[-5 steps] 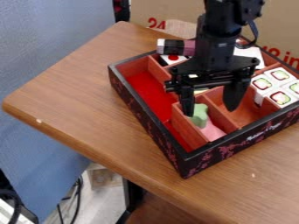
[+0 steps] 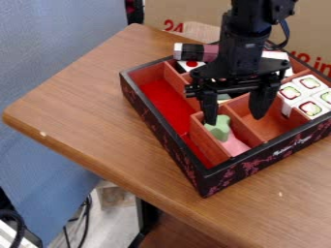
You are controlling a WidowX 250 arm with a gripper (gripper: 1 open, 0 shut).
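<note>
My black gripper hangs over the middle of a dark patterned box with red and orange compartments, its fingers spread apart and no object visible between them. A green piece sits in a front compartment below the fingers, beside a pink piece. White tiles with red and green marks fill the right compartment. A red compartment on the left looks empty. Part of the box's back is hidden behind the gripper.
The wooden table is clear to the left and front of the box. A cardboard box stands behind. Beyond the table's left edge are a blue surface and cables.
The gripper has moved slightly toward the back of the box, and its fingers sit a little higher in view. The box and pieces look unchanged.
</note>
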